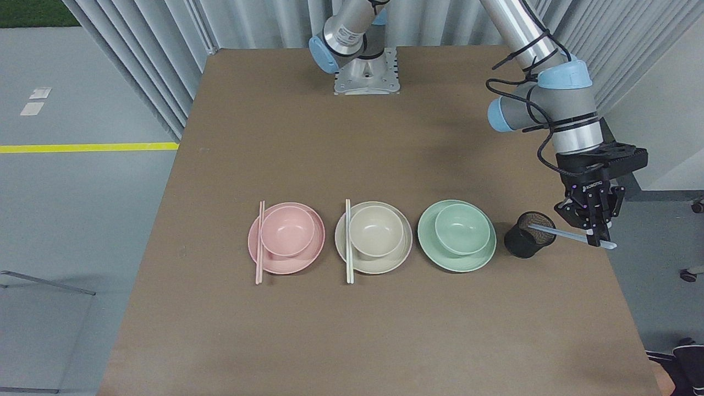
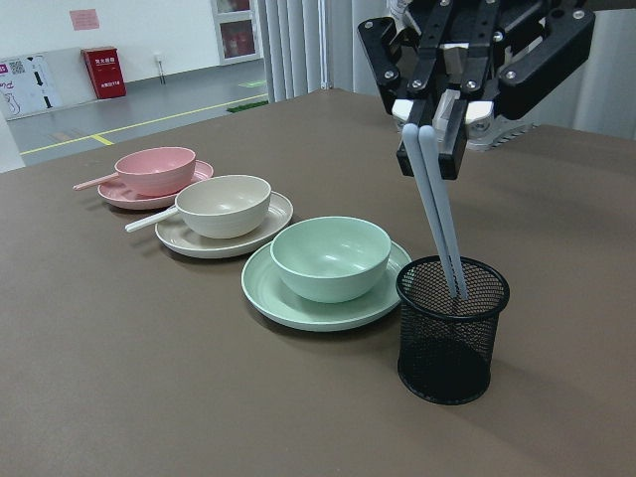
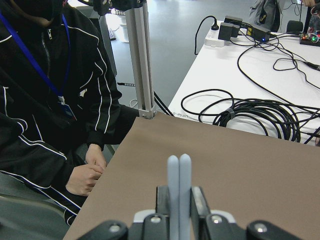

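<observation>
My gripper [image 1: 597, 232] is shut on a pair of pale blue-grey chopsticks [image 2: 437, 205], seen side by side in the wrist view [image 3: 179, 195]. Their lower ends reach into the mouth of a black mesh cup [image 2: 447, 348], at the right of the table in the front view [image 1: 528, 237]. Left of the cup sits a green bowl on a green plate [image 1: 462, 231]. Further left are a cream bowl and plate [image 1: 374, 231] and a pink bowl and plate [image 1: 288, 231], with white chopsticks [image 1: 349, 244] and pink chopsticks [image 1: 259, 244] resting along their left sides.
The table [image 1: 369, 330] is clear in front of and behind the dishes. The base of my own arm [image 1: 343, 39] stands at the back. The wrist view shows a seated person [image 3: 55, 125] beside the table edge and a white table with cables [image 3: 270, 75].
</observation>
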